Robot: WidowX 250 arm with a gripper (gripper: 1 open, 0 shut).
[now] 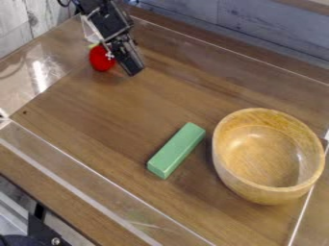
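My dark gripper (126, 60) reaches in from the top left, low over the wooden table near its back left. Just behind and left of its fingers is a red round object (103, 59), partly hidden by the gripper. I cannot see anything clearly between the fingers, and their opening is too small to make out for sure.
A green block (176, 150) lies at the front centre, with a large wooden bowl (267, 157) to its right. The middle and back right of the table (193, 82) are clear. Walls border the back and left side.
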